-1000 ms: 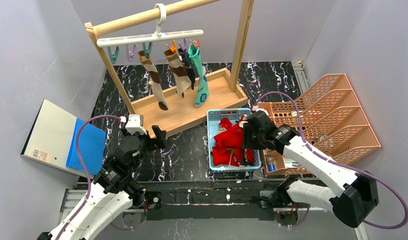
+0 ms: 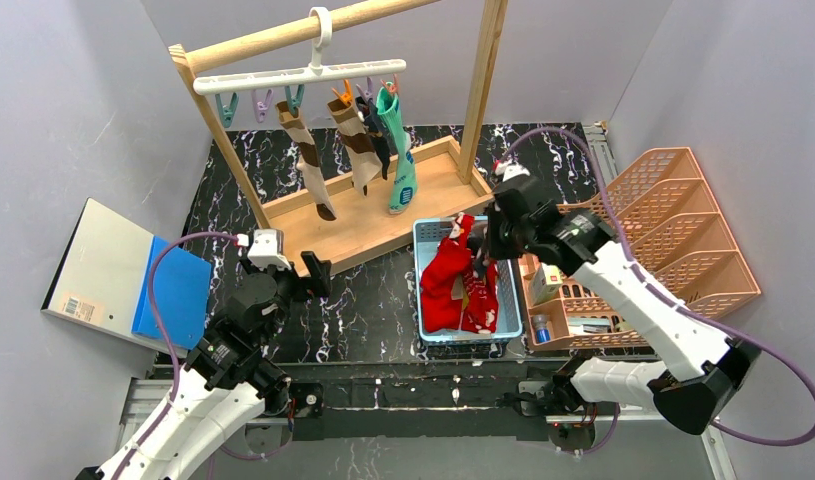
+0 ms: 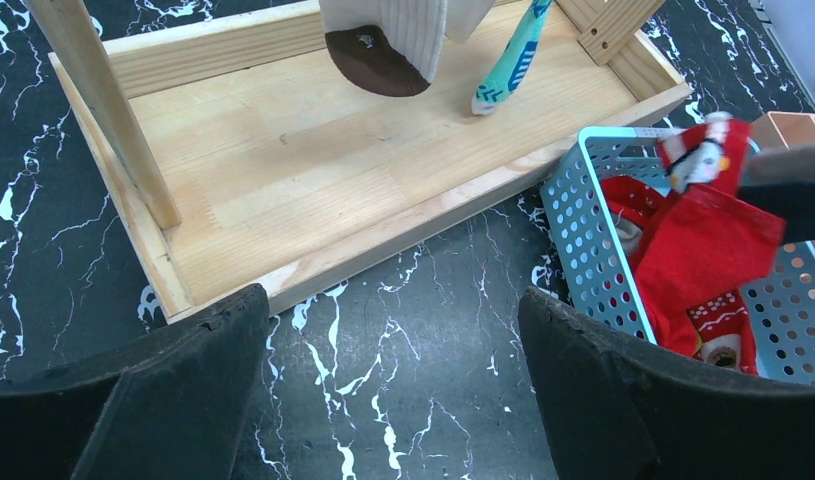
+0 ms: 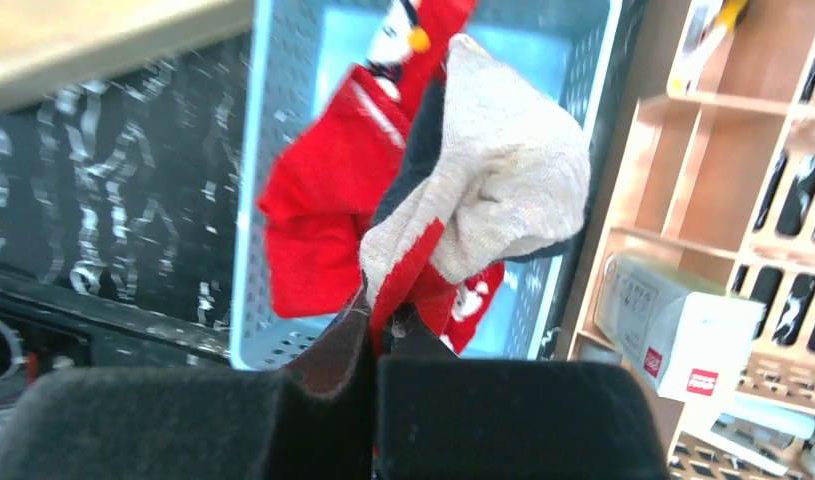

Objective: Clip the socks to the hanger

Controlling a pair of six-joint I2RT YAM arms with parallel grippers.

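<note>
Several socks, among them a tan striped one and a teal one, hang from clips on the white hanger; some clips are empty. My right gripper is shut on a grey, red and dark sock, lifted over the blue basket. Red socks remain in and over that basket. My left gripper is open with nothing between its fingers, beside the wooden tray.
An orange compartment organizer with small items stands right of the basket. A blue board is at left. Bare black marble lies between tray and front edge.
My right arm has risen from inside the basket, with a sock in its gripper; red fabric has shifted upward. The left arm has stayed still.
</note>
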